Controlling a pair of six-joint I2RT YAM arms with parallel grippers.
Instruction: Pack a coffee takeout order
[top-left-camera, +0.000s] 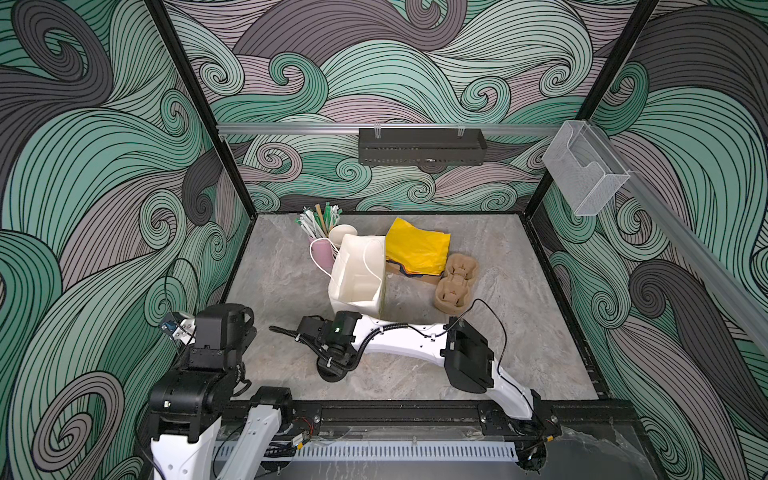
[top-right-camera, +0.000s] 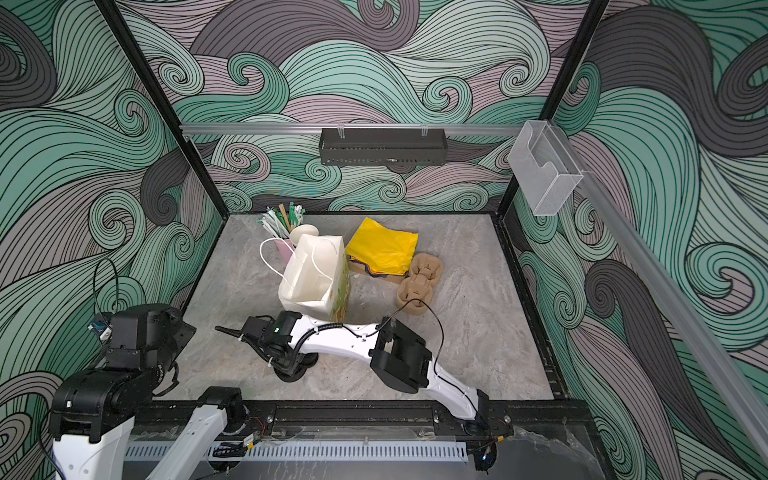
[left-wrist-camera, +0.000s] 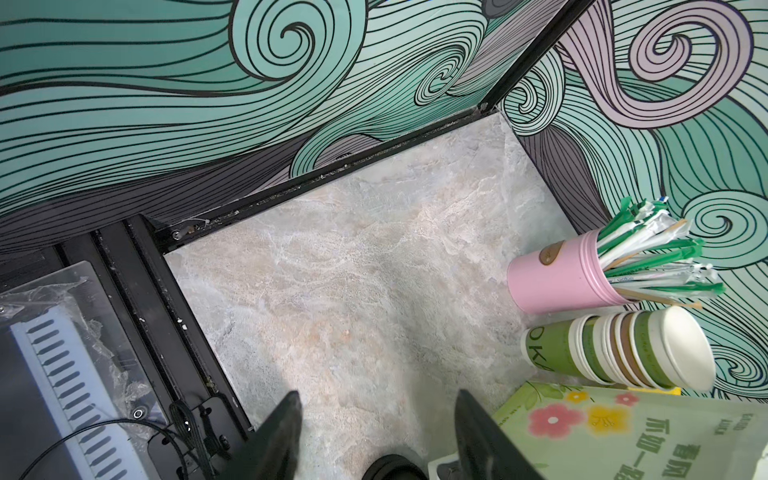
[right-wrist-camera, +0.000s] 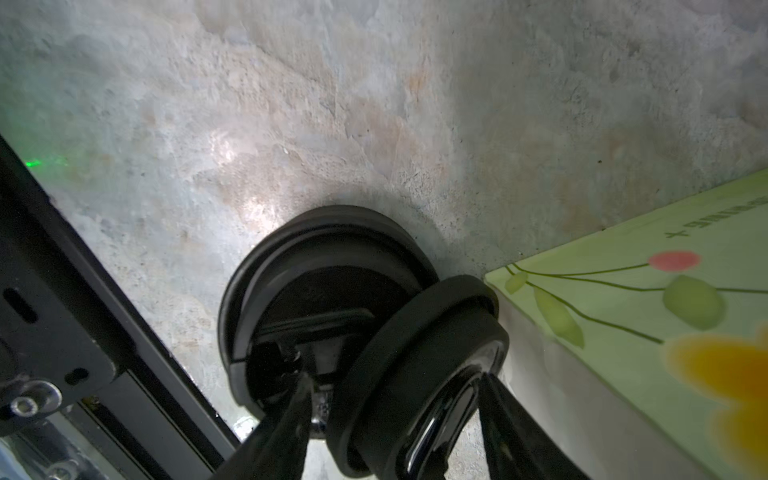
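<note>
Two black cup lids (right-wrist-camera: 336, 248) lie on the table by the front edge, one tilted over the other. My right gripper is just over them, fingers apart, with the tilted lid (right-wrist-camera: 416, 376) between and below its fingers; whether they touch it is unclear. Beside the lids stands the open paper bag (top-left-camera: 357, 276), white inside and green with flowers outside. In the left wrist view, stacked paper cups (left-wrist-camera: 608, 348) and a pink cup of straws (left-wrist-camera: 560, 276) are at the right. My left gripper is open and empty, raised at the left.
Behind the bag lies a yellow packet (top-left-camera: 417, 246), with a brown cup carrier (top-left-camera: 456, 284) to its right. A wire basket (top-left-camera: 584, 168) hangs on the right wall. The left and right parts of the table are bare.
</note>
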